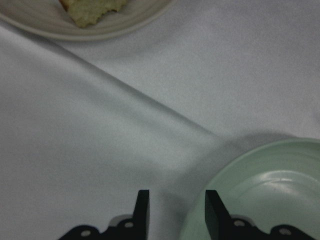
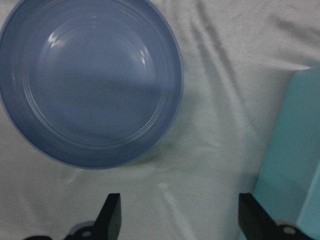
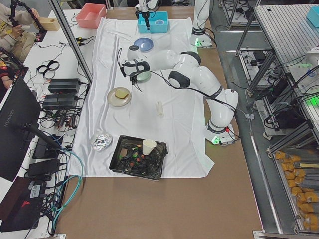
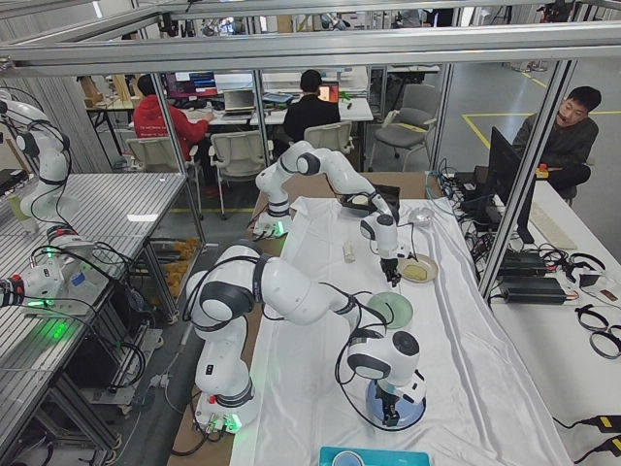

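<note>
My left gripper is open and empty at the edge of a green plate [image 1: 272, 195]. A cream plate [image 3: 117, 101] holding a piece of bread [image 1: 92, 10] lies nearby. My right gripper is open and empty, above the cloth between a blue plate [image 2: 90, 90] and the turquoise bin [image 2: 287, 150].
A black tray [image 3: 137, 167] with a white cup [image 3: 149, 146] and dark clutter sits at the near end, beside crumpled foil [image 3: 101, 141]. A small pale item [image 3: 159, 108] lies mid-cloth. The white cloth [image 3: 124, 124] has clear areas between these.
</note>
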